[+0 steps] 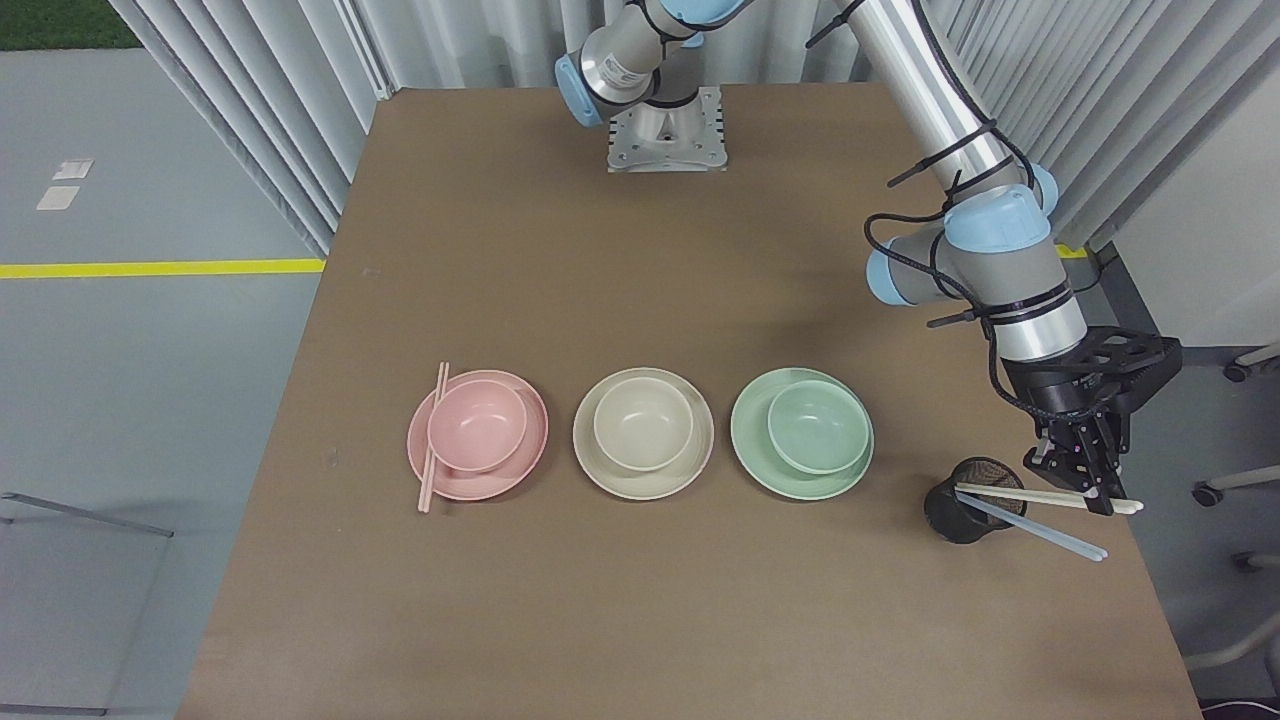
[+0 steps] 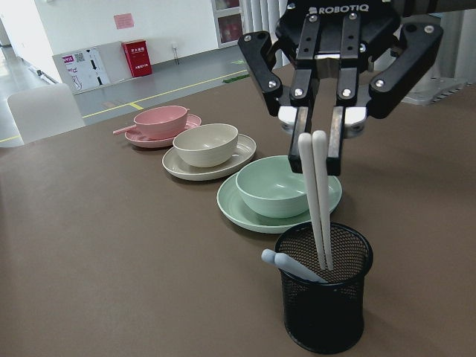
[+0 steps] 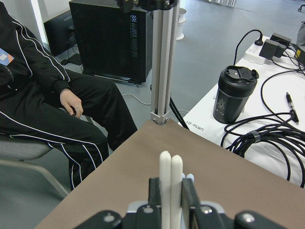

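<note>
A pair of cream chopsticks (image 2: pixel 320 193) is held upright between the fingers of my gripper (image 2: pixel 314 158), their lower ends over the mouth of the black mesh cup (image 2: pixel 322 320). In the front view they reach across the cup (image 1: pixel 949 516) at the right of the table. The wrist view shows their tops between the fingers. Pale blue chopsticks (image 1: pixel 1038 530) lean in the cup. Left of it stand green (image 1: pixel 818 424), cream (image 1: pixel 643 422) and pink (image 1: pixel 477 424) bowls on matching plates, with pink chopsticks (image 1: pixel 426 478) on the pink plate.
The brown table (image 1: pixel 648 264) is clear behind and in front of the bowls. My own arm's base (image 1: pixel 666 152) stands at the back. A seated person (image 3: pixel 62 119) is beyond the table edge, near a white table (image 3: pixel 267 162) with cables and a tumbler.
</note>
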